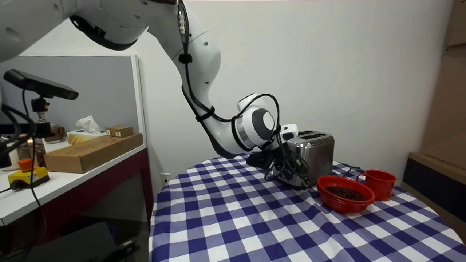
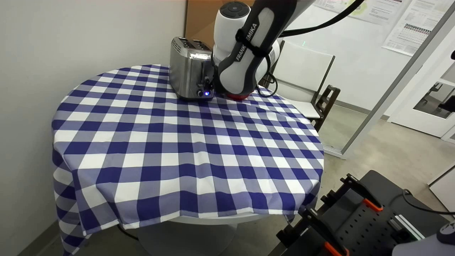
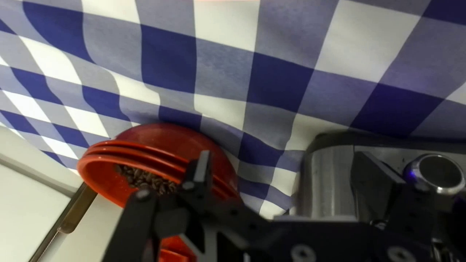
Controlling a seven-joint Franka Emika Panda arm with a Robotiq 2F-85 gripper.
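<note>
In the wrist view my gripper is open, its dark fingers wide apart with no object held between them. The right finger [image 3: 375, 174] overlaps the front of the silver toaster [image 3: 330, 181], close to its round knob [image 3: 437, 174]; whether they touch cannot be told. On the left, the other finger [image 3: 201, 170] shows in front of the stacked red bowls [image 3: 102, 174]. From exterior view 1, cables and the hand cover part of the toaster [image 1: 321, 155]. Exterior view 2 shows a blue light [image 2: 207, 93] on its front, while the arm hides my fingers.
Red bowls [image 1: 345, 205] holding dark beans stand right of the toaster, beside a red mug [image 1: 380, 185]. The checkered tablecloth [image 2: 170, 149] is clear across the table's front and middle. A wall [image 1: 349, 65] stands behind the toaster.
</note>
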